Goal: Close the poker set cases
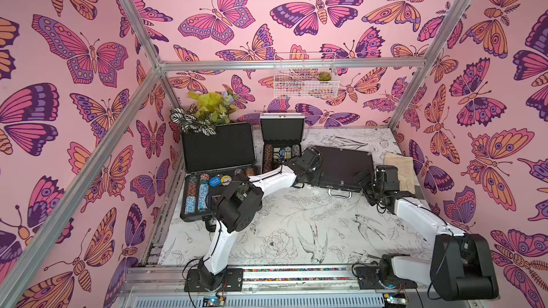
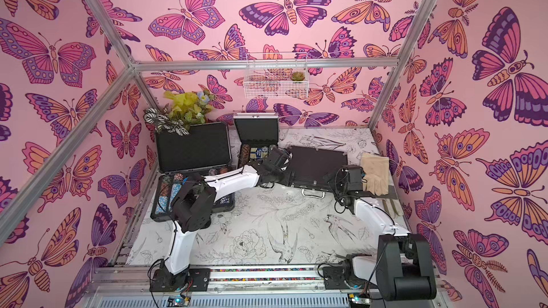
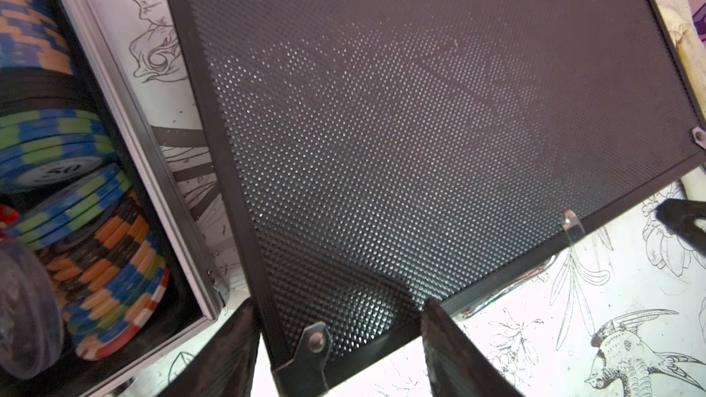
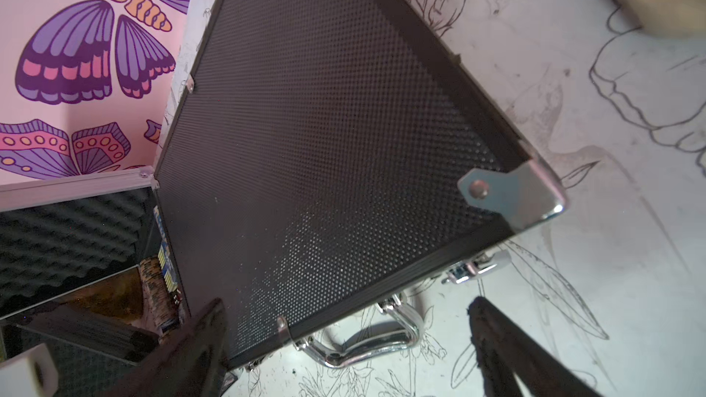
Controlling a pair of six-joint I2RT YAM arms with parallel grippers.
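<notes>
Three poker cases stand along the back of the table. The right case (image 1: 344, 165) has its dark lid down; a chrome handle (image 4: 360, 351) hangs at its front. The left case (image 1: 219, 147) is raised open, with chips in its tray. Behind my left arm, the small middle case (image 1: 282, 129) is open too, chips (image 3: 110, 272) inside. My left gripper is open over the right case's front left corner, nothing held. At that case's front right, my right gripper is open and empty, its fingers (image 4: 500, 345) short of the front edge.
Beige gloves (image 2: 375, 174) lie right of the closed case. A plant (image 1: 214, 106) stands behind the left case. The wire basket (image 1: 305, 82) hangs on the back wall. The front middle of the table is clear.
</notes>
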